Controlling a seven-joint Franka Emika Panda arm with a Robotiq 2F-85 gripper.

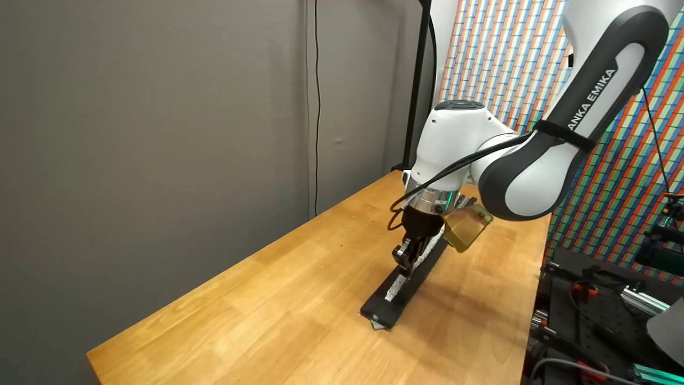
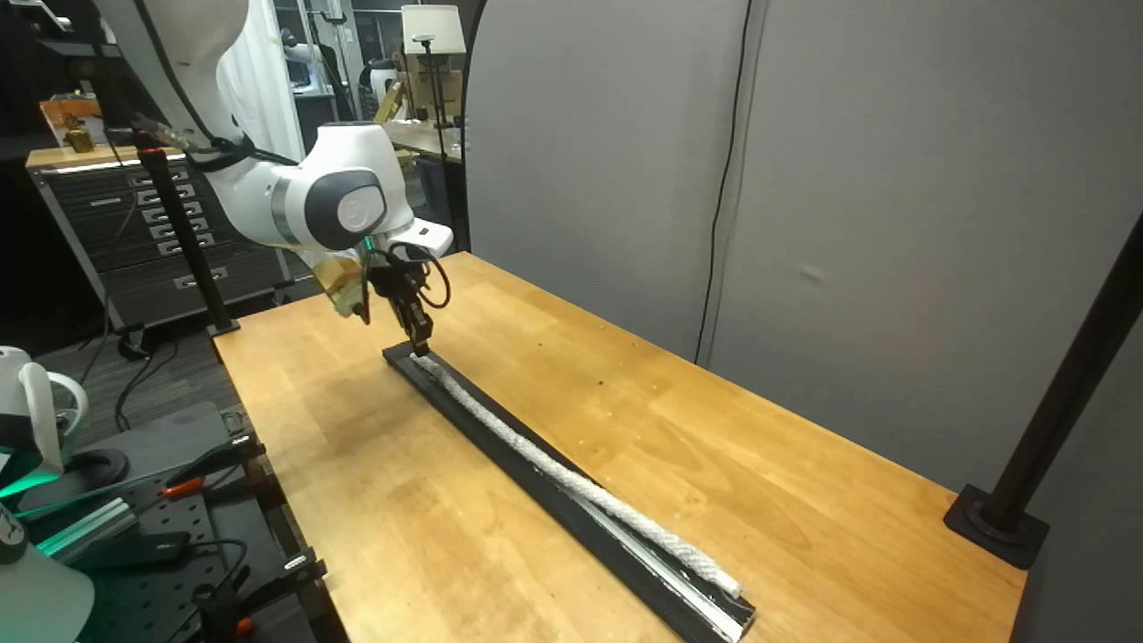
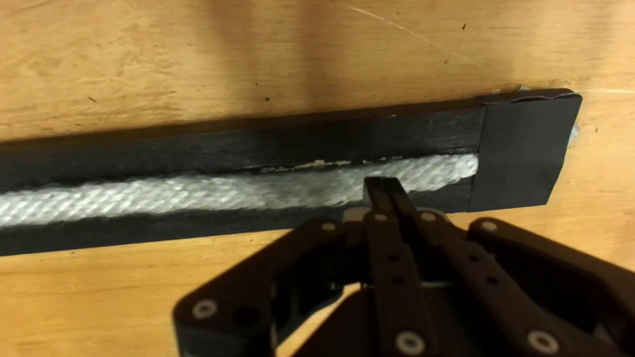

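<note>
A white braided rope lies along a long black channel strip on the wooden table. In the wrist view, my gripper is shut, its fingertips side by side over the rope's lower edge, close to the rope's end at a flat black end piece. Nothing shows between the fingers; whether the tips press on the rope cannot be made out. Exterior view 2 shows the rope running down the strip; toward the near end it lies beside a bare pale groove, partly out of it. The gripper is at the far end there.
Bare tabletop surrounds the strip on both sides. A black post stands at the table's right edge in exterior view 2. Cluttered equipment sits off the table's right side in exterior view 1.
</note>
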